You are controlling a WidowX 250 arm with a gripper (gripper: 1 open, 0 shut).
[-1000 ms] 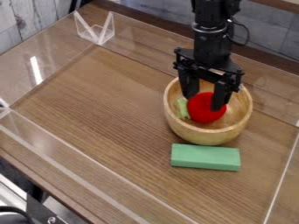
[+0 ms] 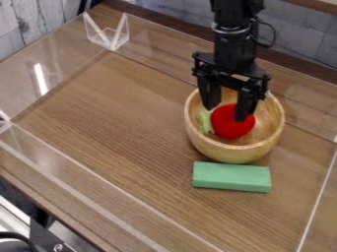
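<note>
My black gripper point(image 2: 227, 91) hangs over the tan bowl point(image 2: 234, 150) at the right of the camera view, its fingers reaching down into the bowl. A red round object point(image 2: 234, 122) lies in the bowl below and between the fingers, with a small pale green piece point(image 2: 206, 122) at its left. Whether the fingers touch or hold either piece I cannot tell. A green rectangular block point(image 2: 232, 177) lies on the wood surface in front of the bowl.
A clear plastic V-shaped object point(image 2: 112, 31) stands at the back left. The left and front of the wooden table point(image 2: 99, 138) are clear, with a dark object at the lower left corner.
The gripper has shifted very slightly left over the bowl. The other things look unmoved.
</note>
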